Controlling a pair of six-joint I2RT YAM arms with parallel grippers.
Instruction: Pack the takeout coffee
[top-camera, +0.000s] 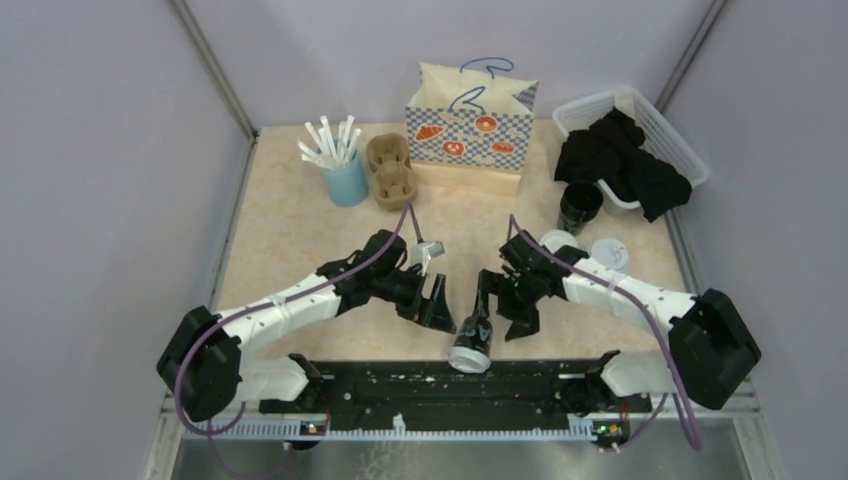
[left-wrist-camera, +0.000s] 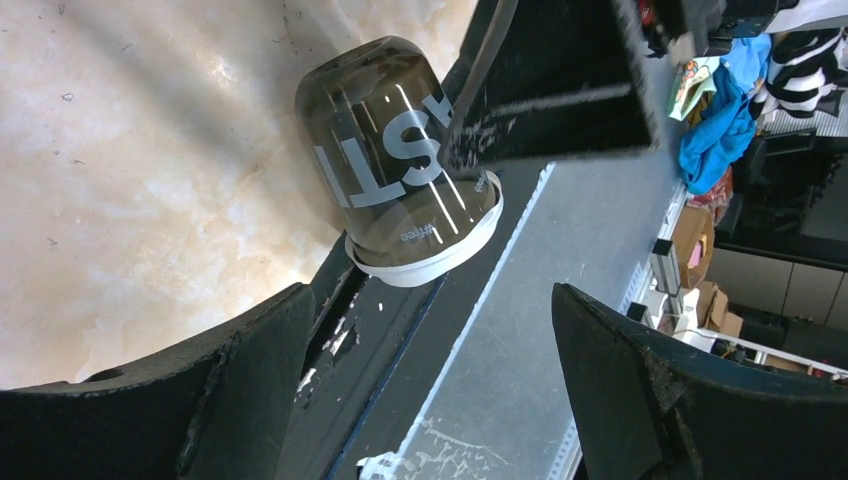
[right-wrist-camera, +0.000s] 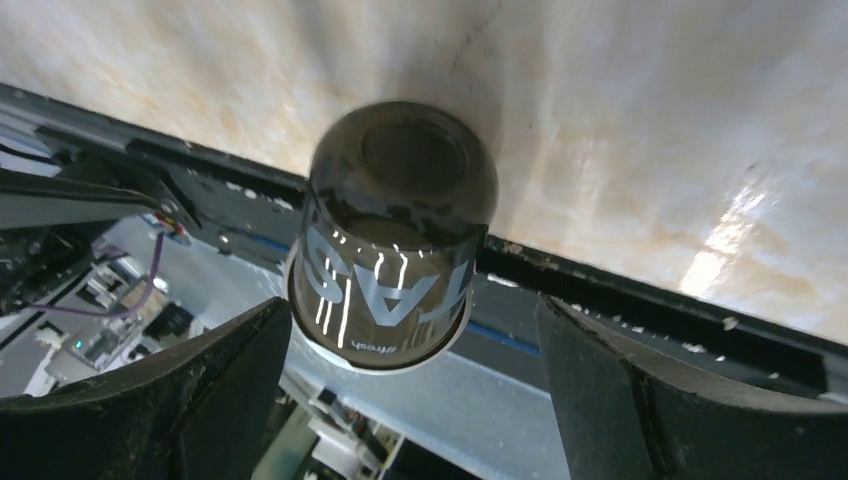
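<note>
Near the table's front edge, a dark coffee cup (top-camera: 474, 338) lies tipped, its white-rimmed end (top-camera: 469, 360) toward that edge. Pale lettering shows on its side in the left wrist view (left-wrist-camera: 400, 160). My right gripper (top-camera: 503, 311) is open at the cup's upper right, with one finger (top-camera: 482, 292) overlapping its base end in the top view. In the right wrist view, the cup (right-wrist-camera: 395, 240) appears between the spread fingers; contact cannot be told. Just left of the cup, my left gripper (top-camera: 427, 316) stands part open with nothing between its fingers.
A checkered paper bag (top-camera: 470, 135) stands at the back, beside a brown cup carrier (top-camera: 395, 185) and a blue straw holder (top-camera: 346, 184). Another black cup (top-camera: 580, 205), white lids (top-camera: 609, 253) and a white basket (top-camera: 672, 135) with black cloth are at right.
</note>
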